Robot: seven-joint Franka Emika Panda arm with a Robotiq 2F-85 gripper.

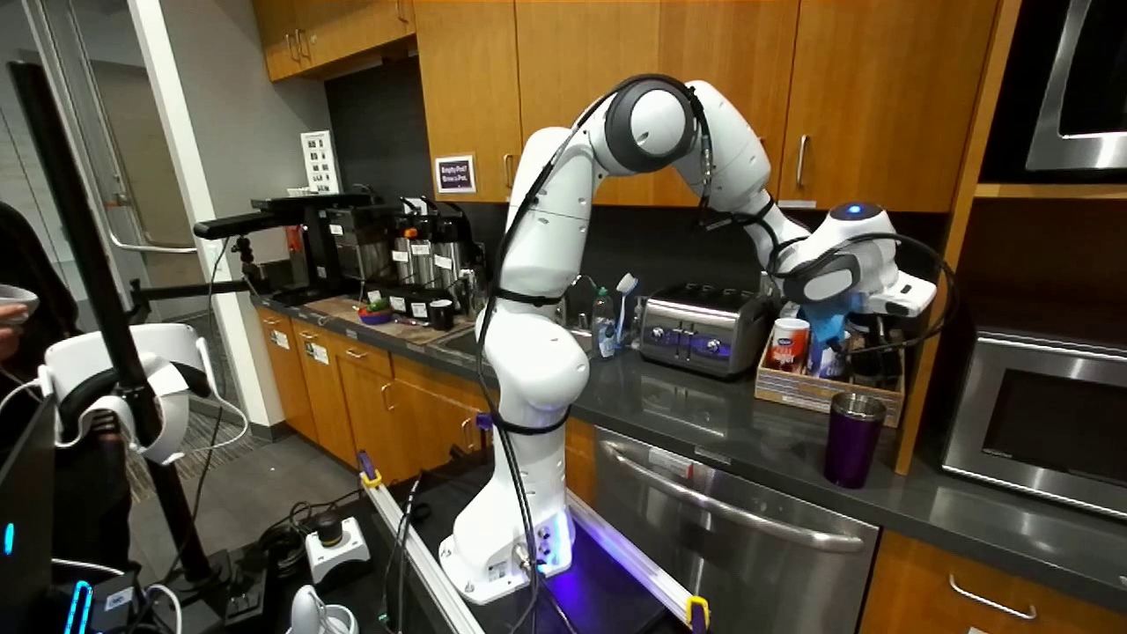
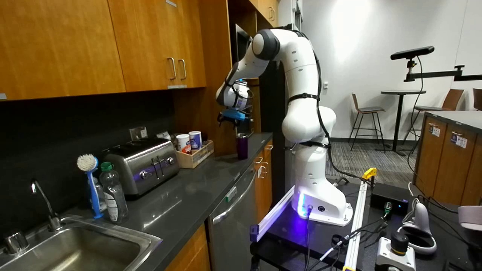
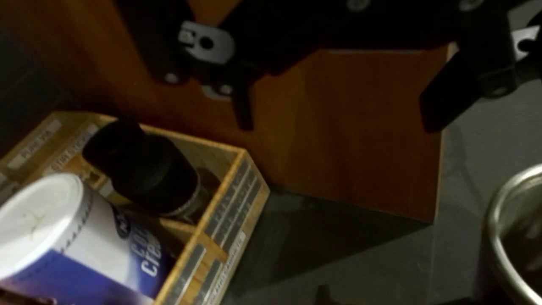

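Observation:
My gripper is open in the wrist view, with its two dark fingers wide apart and nothing between them. Below and to the right of it shows the metal rim of a cup (image 3: pixel 500 223), cut off by the frame edge. That dark purple tumbler (image 1: pixel 853 442) stands upright on the counter, in front of the wooden organizer box (image 1: pixel 790 393). Inside the box are a white and blue creamer canister (image 3: pixel 96 249), a black-topped bottle (image 3: pixel 152 170) and a red and white canister (image 1: pixel 788 345). In exterior view 2 the hand hangs above the tumbler (image 2: pixel 242 147), clear of it.
A toaster (image 1: pixel 703 329) sits left of the box. The wooden side panel (image 3: pixel 350 137) rises close behind the gripper, and a microwave (image 1: pixel 1041 417) stands to the right. Upper cabinets (image 1: pixel 729 95) overhang the counter (image 1: pixel 687 407), whose front stretch before the toaster is bare.

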